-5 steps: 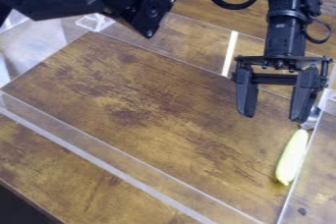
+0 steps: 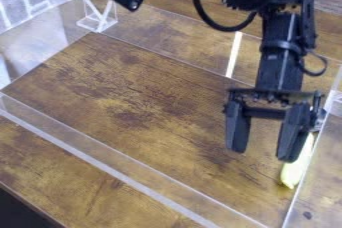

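Note:
My black gripper [image 2: 263, 139] hangs over the right part of the wooden work surface, open, with nothing between its fingers. Just right of it and partly behind its right finger lies a long pale yellow object [image 2: 297, 169], like a corn cob or banana, along the right clear wall. A small metal item near its upper end is mostly hidden by the gripper.
Low clear plastic walls [image 2: 131, 169] edge the wooden surface [image 2: 134, 102]. A white rack [image 2: 96, 10] stands at the back left. The middle and left of the surface are bare.
My gripper has moved down in the view and slightly left, so it now covers part of the yellow object's surroundings. The yellow object lies where it was.

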